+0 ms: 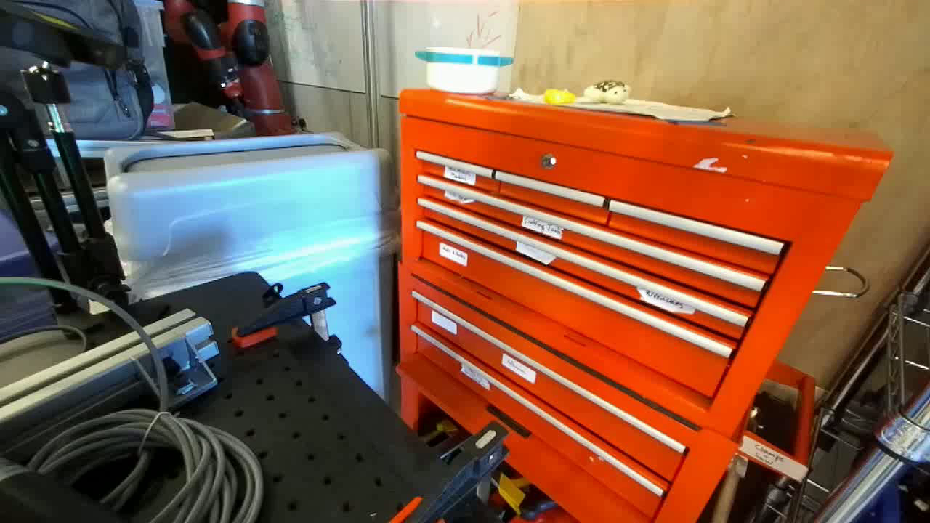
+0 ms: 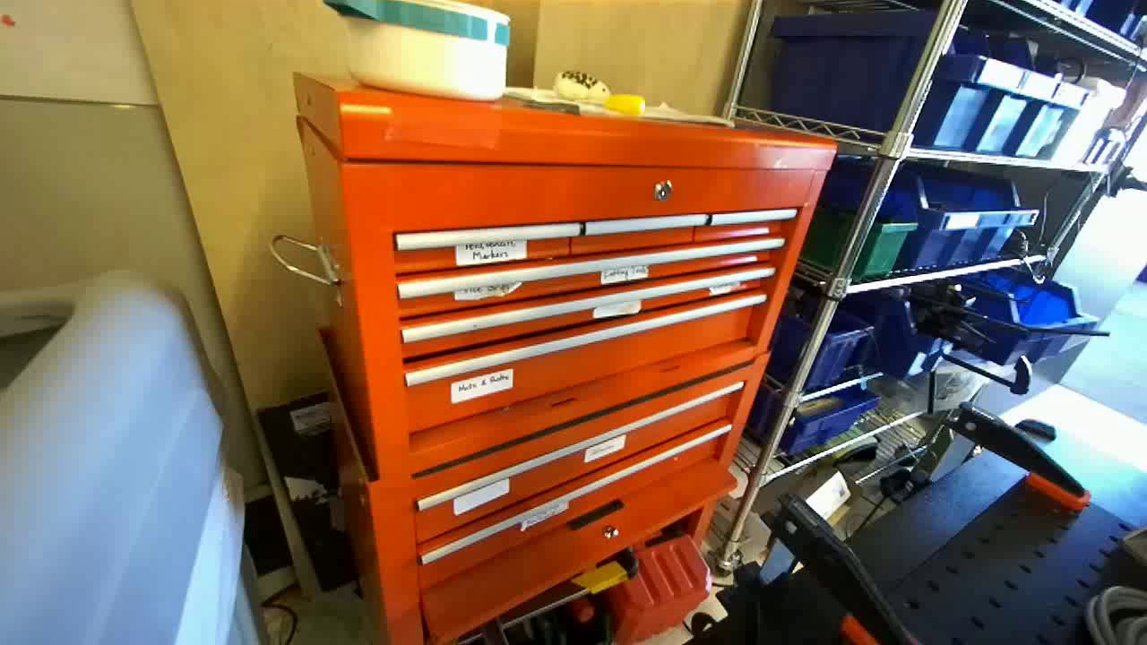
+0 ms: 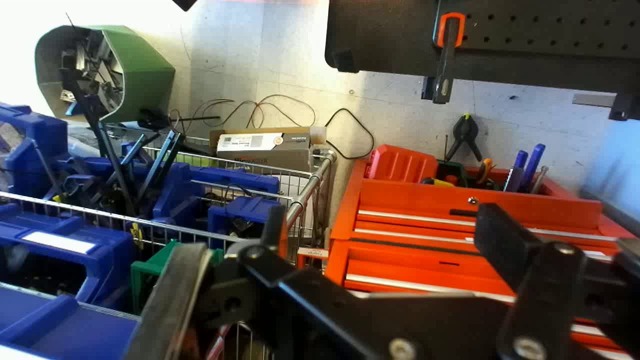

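Note:
My gripper shows only in the wrist view, its fingers wide apart with nothing between them. Behind the fingers in that view lies the front of the red tool chest (image 3: 480, 201). On top of the same chest (image 1: 645, 144), in both exterior views, stand a white dish with a teal rim (image 1: 463, 71), a pale cloth (image 1: 667, 110), a small yellow item (image 1: 559, 96) and a white dark-spotted item (image 1: 607, 91). From the other side the dish (image 2: 430, 54) is at the left and the spotted item (image 2: 581, 86) near the middle. Every drawer looks closed.
A black perforated table (image 1: 296, 410) holds coiled grey cable (image 1: 196, 462) and edge clamps. Wire shelving (image 2: 892, 140) with blue bins (image 2: 973, 226) flanks the chest. A large white case (image 1: 253, 209) stands at its other side. Open floor shows beyond the chest (image 3: 264, 54).

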